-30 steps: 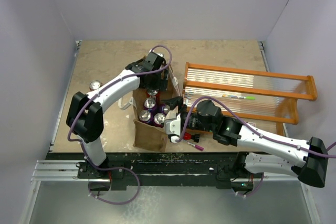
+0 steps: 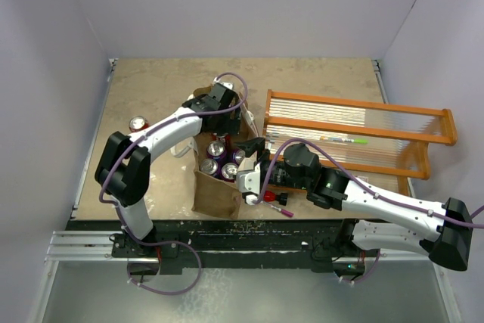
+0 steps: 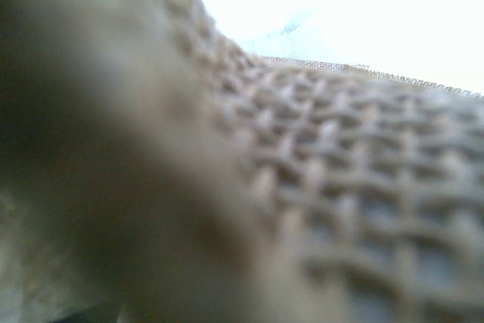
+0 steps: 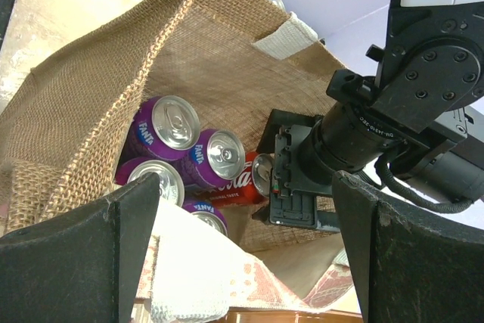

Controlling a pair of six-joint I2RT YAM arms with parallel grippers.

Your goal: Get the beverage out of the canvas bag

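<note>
The canvas bag [image 2: 214, 200] holds several Fanta cans [image 4: 165, 122] and a Coca-Cola can [image 4: 242, 185] lying among them. My left gripper [image 2: 228, 120] is down inside the bag's far end, beside the Coke; its wrist view is filled with blurred burlap, and the fingers are largely hidden. My right gripper [image 2: 254, 155] stands open at the bag's right edge, above the cans, with white strap and bag edge below its fingers.
A wooden rack [image 2: 355, 107] lies right of the bag. A loose can [image 2: 138, 124] stands on the table to the left, with clear surface around it. Pens and a red-black object lie at the front.
My left gripper has shifted slightly toward the front of the bag since a second ago. The right arm stays where it was.
</note>
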